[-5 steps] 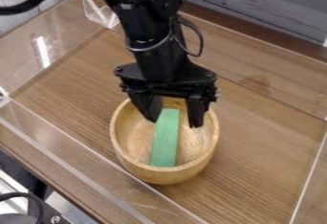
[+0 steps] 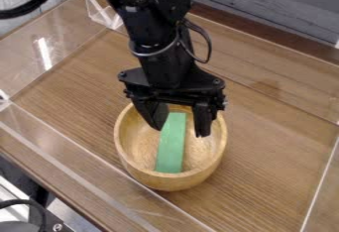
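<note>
A round tan bowl (image 2: pixel 141 157) sits on the wooden table, with a long green object (image 2: pixel 171 145) lying lengthwise inside it. The black robot gripper (image 2: pixel 181 118) hangs over the back half of the bowl, its fingers open, one finger on each side above the green object. The arm hides part of the bowl's back rim.
Bare wooden tabletop (image 2: pixel 272 167) surrounds the bowl to the left and right. A pale wall or edge runs along the back. Black cable shows at the lower left corner.
The arm has shifted slightly; the gripper stays open over the bowl, and the green object stays in place.
</note>
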